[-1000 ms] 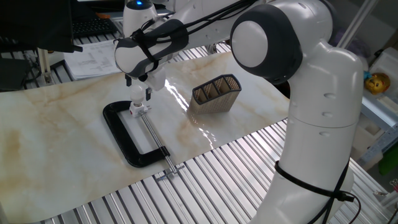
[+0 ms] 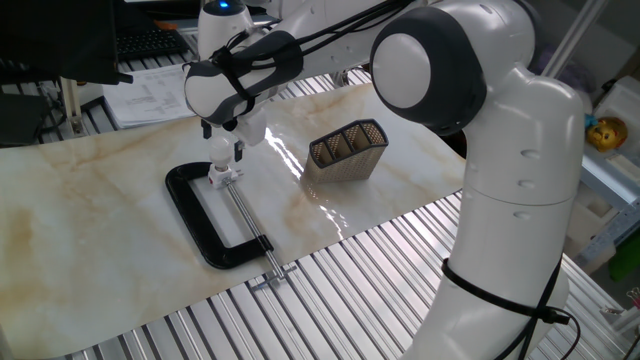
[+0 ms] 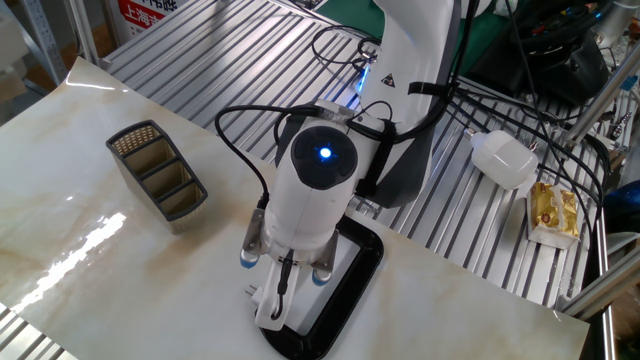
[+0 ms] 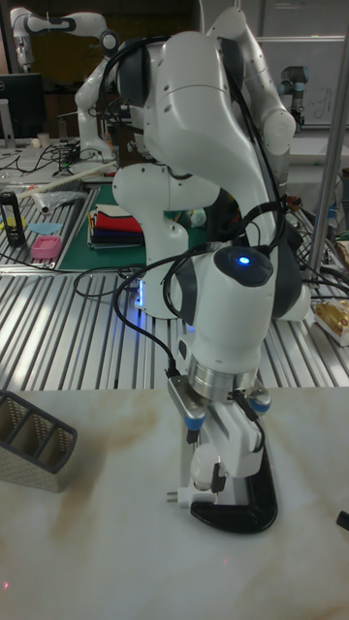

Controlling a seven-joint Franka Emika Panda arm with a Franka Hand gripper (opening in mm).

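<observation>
A black C-shaped clamp (image 2: 204,222) with a silver screw rod (image 2: 247,216) lies flat on the marbled tabletop. At its far end sits a small white bulb-like piece (image 2: 221,152) on a white plug or socket (image 2: 224,178), whose metal prongs show at the left in exterior view 3. My gripper (image 2: 223,141) points down over this end, its dark fingertips (image 2: 238,151) apart on either side of the white piece. Whether they press on it does not show. In exterior view 2 the arm's wrist (image 3: 318,190) covers part of the clamp (image 3: 358,285).
A beige mesh holder (image 2: 347,155) with a dark rim and several compartments stands upright beside the clamp. Slatted metal decking (image 2: 330,290) borders the marbled sheet. A white bulb-shaped item (image 3: 503,160) and a gold-topped box (image 3: 553,213) lie on the decking. The tabletop's near left is clear.
</observation>
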